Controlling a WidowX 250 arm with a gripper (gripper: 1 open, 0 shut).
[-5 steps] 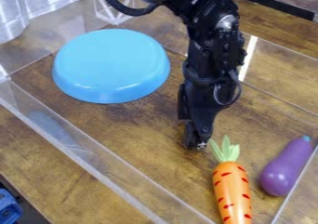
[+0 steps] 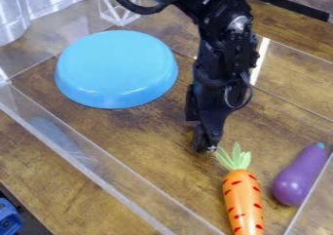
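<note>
The black arm reaches down from the top centre to the wooden surface, where its gripper hangs low just above and left of the leafy top of an orange toy carrot. A purple toy eggplant lies at the right. A blue bowl-like disc rests at the upper left. The fingers are dark, and I cannot tell whether they are open or shut.
Clear plastic walls edge the wooden surface on the left and right. A blue object sits outside at the lower left. The middle left of the surface is bare.
The gripper has shifted very slightly to the left. The carrot, eggplant and blue disc have not moved.
</note>
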